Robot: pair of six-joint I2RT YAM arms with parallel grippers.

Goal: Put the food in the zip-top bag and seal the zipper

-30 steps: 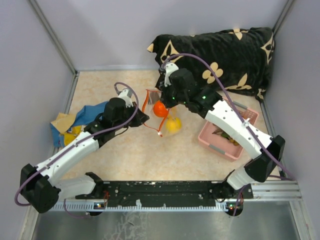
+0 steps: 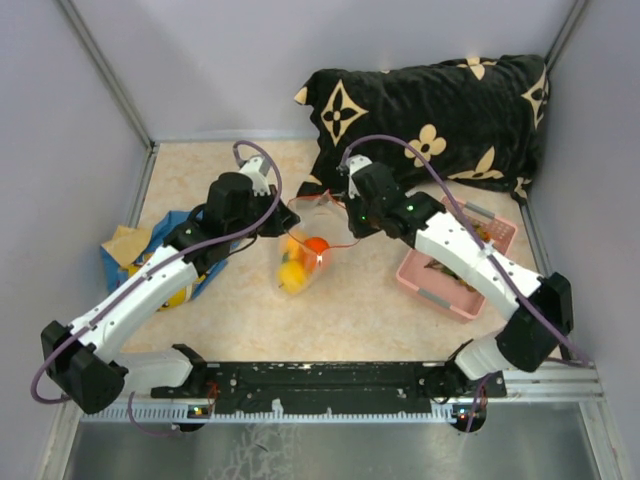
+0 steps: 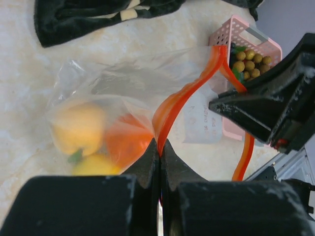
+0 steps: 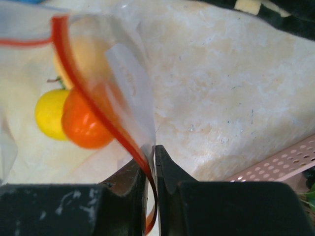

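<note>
A clear zip bag (image 2: 318, 262) with an orange-red zipper rim lies mid-table, holding a yellow fruit (image 2: 292, 277), an orange-red fruit (image 4: 88, 123) and a paler yellow-orange one (image 3: 78, 125). My left gripper (image 2: 287, 220) is shut at the bag's left rim, the zipper strip (image 3: 174, 105) running into its fingertips (image 3: 150, 164). My right gripper (image 2: 355, 222) is at the bag's right rim; in the right wrist view the zipper and film pass between its fingers, which look nearly closed. The bag's mouth stands open between the grippers.
A pink basket (image 2: 430, 285) with small produce stands at the right. A blue cloth (image 2: 205, 280) with yellow items is at the left. A dark patterned cushion (image 2: 430, 110) lies along the back. The front middle of the table is clear.
My right gripper has moved right and down from the upper middle. The bag's contents have shifted down and left, while my left gripper has moved slightly up.
</note>
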